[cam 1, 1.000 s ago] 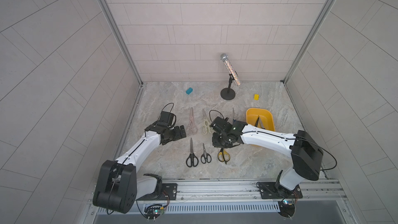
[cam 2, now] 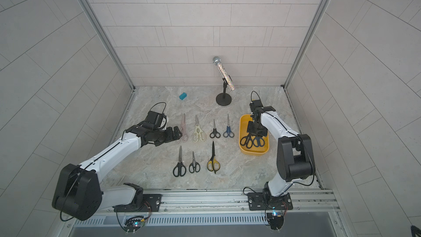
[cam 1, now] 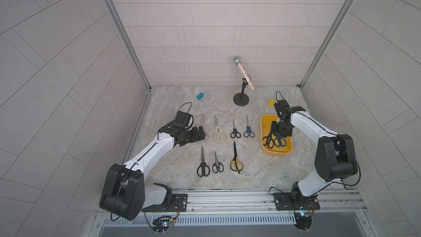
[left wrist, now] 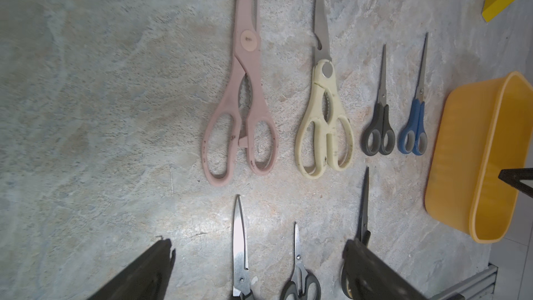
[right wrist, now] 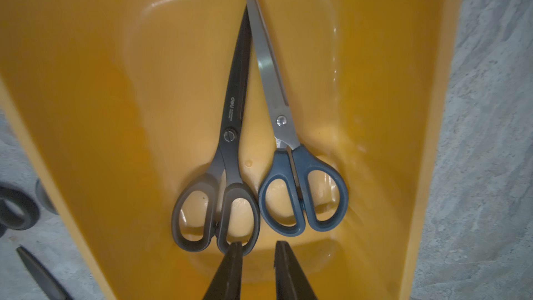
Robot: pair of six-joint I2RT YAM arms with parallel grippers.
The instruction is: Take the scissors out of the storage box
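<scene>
Two pairs of scissors lie in the yellow storage box (right wrist: pixel 388 233): all-black scissors (right wrist: pixel 229 136) on the left and blue-handled scissors (right wrist: pixel 281 119) on the right, blade tips crossing at the far end. My right gripper is over the box, its fingers a small gap apart at the handle end, gripping nothing; one fingertip overlaps the black handle in view, and contact cannot be judged. Over the table's left side, my left gripper stands wide open and empty, near the pink scissors (left wrist: pixel 248 41).
On the table lie cream scissors (left wrist: pixel 327 72), small black scissors (cam 1: pixel 235 134), small blue scissors (cam 1: pixel 248 133), and a nearer row ending in yellow-handled scissors (cam 1: pixel 236 165). A microphone on a stand (cam 1: pixel 241 99) and a blue block (cam 1: pixel 200 96) stand behind.
My right arm has swung right, from above the yellow-handled scissors to over the box. My left gripper has shifted slightly right, towards the pink scissors.
</scene>
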